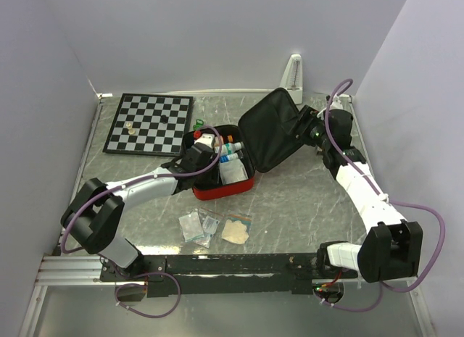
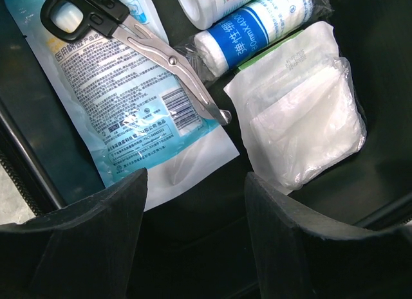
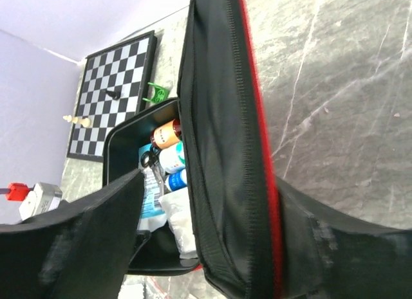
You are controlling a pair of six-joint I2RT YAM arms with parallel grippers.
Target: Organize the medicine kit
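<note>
The red and black medicine kit stands unfolded mid-table, its black lid raised at a slant on the right. Low over the kit's left part is my left gripper, fingers apart and empty. Ahead of its fingers are a blue-white pouch, black-handled scissors lying across it, a blue-labelled roll, a white bottle and a white packet. My right gripper straddles the lid's edge, with a visible gap between the left finger and the lid.
Clear bags and a bag with beige contents lie in front of the kit. A chessboard is at back left, a white stand behind the lid. Table right of the kit is bare.
</note>
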